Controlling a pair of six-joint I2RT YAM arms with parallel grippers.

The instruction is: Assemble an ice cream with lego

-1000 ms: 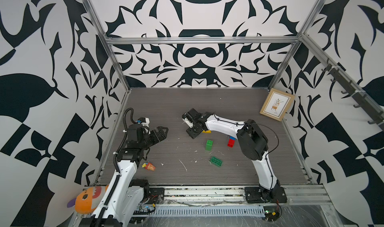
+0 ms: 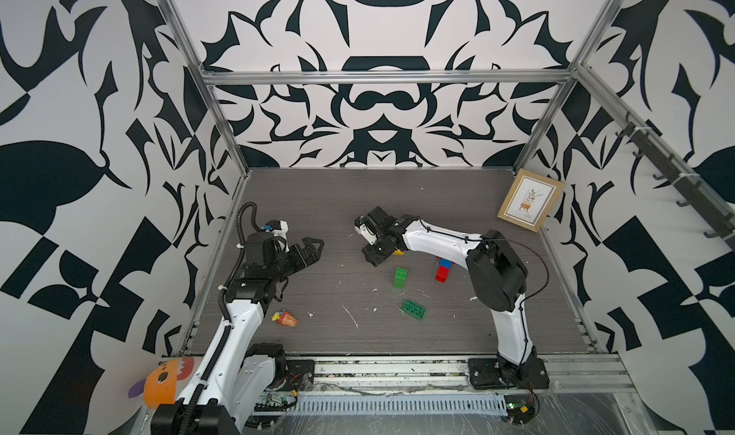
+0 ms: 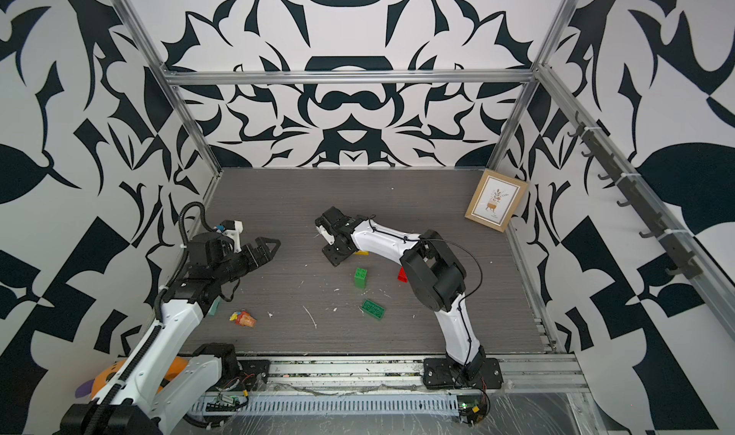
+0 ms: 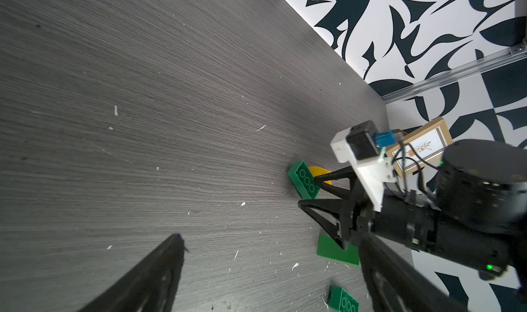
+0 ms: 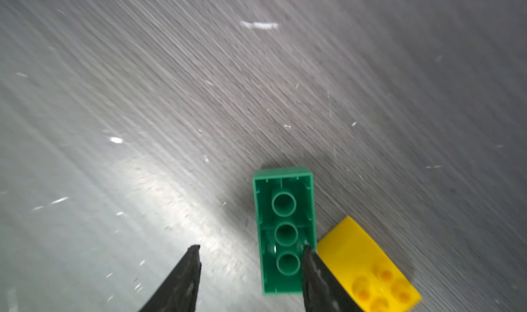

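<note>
In the right wrist view a dark green brick (image 5: pixel 286 234) lies with its hollow underside and round tubes facing up. My right gripper is partly open over the table. Nothing is held between its fingers, and one fingertip overlaps the brick's right edge in that view; whether they touch I cannot tell. A yellow brick (image 5: pixel 359 262) lies by the green one. The top views show a bright green brick (image 2: pixel 400 278), a second dark green brick (image 2: pixel 413 308), and a red brick (image 2: pixel 442 275) beside a blue one (image 2: pixel 445 262). My left gripper (image 2: pixel 320 249) is open and empty at the left.
A small orange and red toy (image 2: pixel 285 318) lies near the left arm. A framed picture (image 2: pixel 530 199) leans in the back right corner. Bare table (image 2: pixel 329 197) stretches across the back, and small white scraps dot the surface.
The right forearm and gripper have shifted slightly rightward, with the elbow moving right and toward the front. The left arm has moved a little up and right. The loose bricks look unmoved.
</note>
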